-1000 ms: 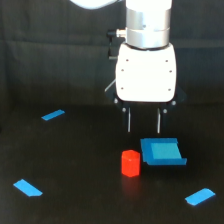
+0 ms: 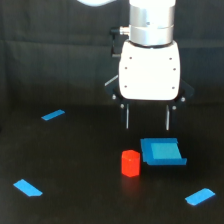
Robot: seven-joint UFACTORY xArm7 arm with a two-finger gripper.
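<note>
A small red block (image 2: 130, 163) rests on the dark table, just left of a shallow blue tray (image 2: 178, 162) with a lighter blue floor. Above and behind them hangs my gripper (image 2: 147, 119), pointing down. Its two thin fingers stand wide apart, and nothing shows between them. The fingertips look higher in the picture than both the block and the tray. How far above the table they are, I cannot tell.
Strips of blue tape lie flat on the table: one at the back left (image 2: 53, 115), one at the front left (image 2: 27, 188), one at the front right (image 2: 200, 197). Dark, bare tabletop surrounds them. A dark curtain (image 2: 50, 60) closes off the back.
My gripper has shifted slightly to the right in the picture and stays open. The red block, the blue tray and the tape have not moved.
</note>
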